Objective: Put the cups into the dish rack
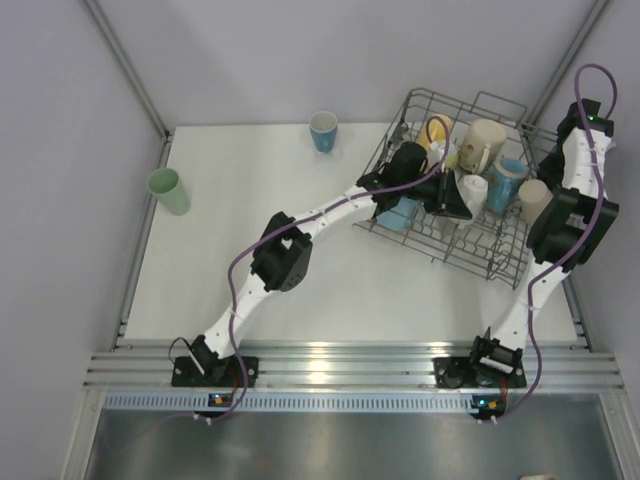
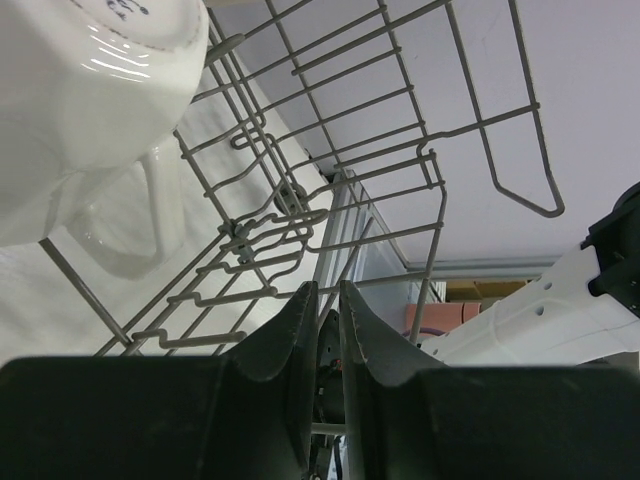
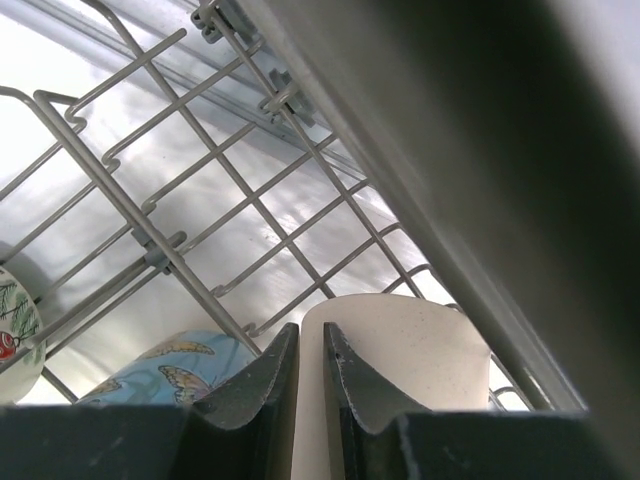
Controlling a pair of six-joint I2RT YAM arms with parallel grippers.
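In the top view the dish rack (image 1: 450, 262) holds several cups. My left gripper (image 1: 459, 207) is over the rack beside a white mug (image 1: 473, 190). In the left wrist view that gripper shows a narrow gap with nothing in it, and the mug with its handle (image 2: 90, 110) fills the upper left. At the rack's right side, my right gripper is against a beige cup (image 3: 400, 345), whose edge shows between the slightly parted fingers; whether it is gripped cannot be told. On the counter stand a blue cup (image 1: 323, 131) and a green cup (image 1: 168, 190).
Also in the rack are a yellow cup (image 1: 439, 127), a beige mug (image 1: 482, 145), a blue cup (image 1: 505, 183) and a light-blue cup (image 1: 397, 214). Walls close in behind and on the right. Counter space (image 1: 250, 180) is free at the left.
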